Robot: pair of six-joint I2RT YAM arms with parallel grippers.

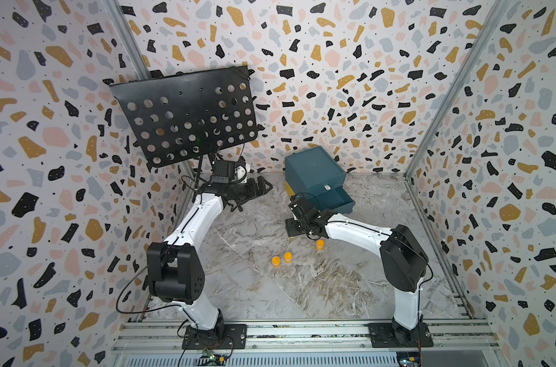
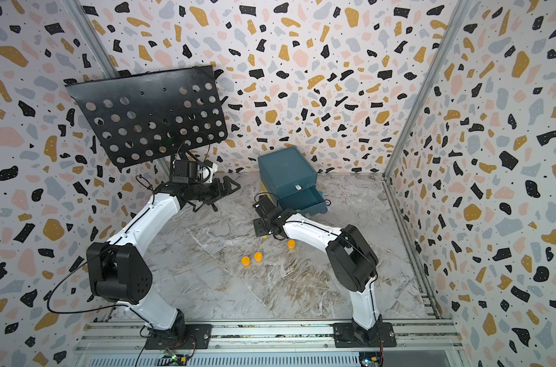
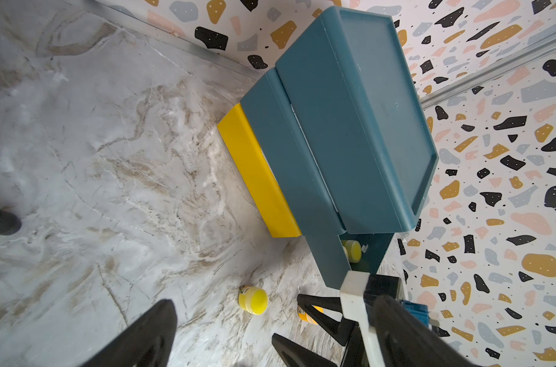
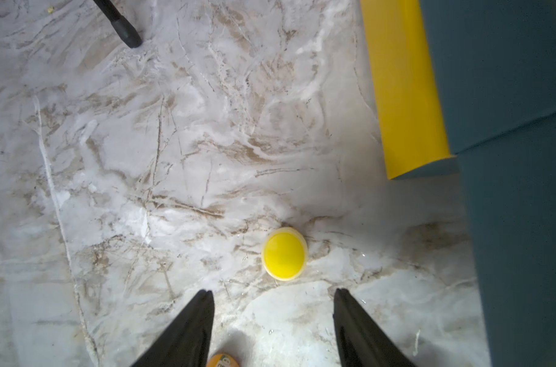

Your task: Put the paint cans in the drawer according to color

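Observation:
A teal drawer unit (image 1: 314,165) with a yellow lower left side has a teal drawer (image 2: 299,198) pulled out at the right; yellow cans (image 3: 353,249) lie inside. My right gripper is open above a lone yellow can (image 4: 284,253) on the marble table, nothing between its fingers. Three orange cans (image 1: 275,260) (image 1: 288,256) (image 1: 320,244) stand in front of it. My left gripper (image 1: 258,189) hangs at the left, level with the drawer unit; it is open.
A black perforated panel (image 1: 183,116) is raised at the back left. The table's middle left and front right are clear; walls enclose the sides and back.

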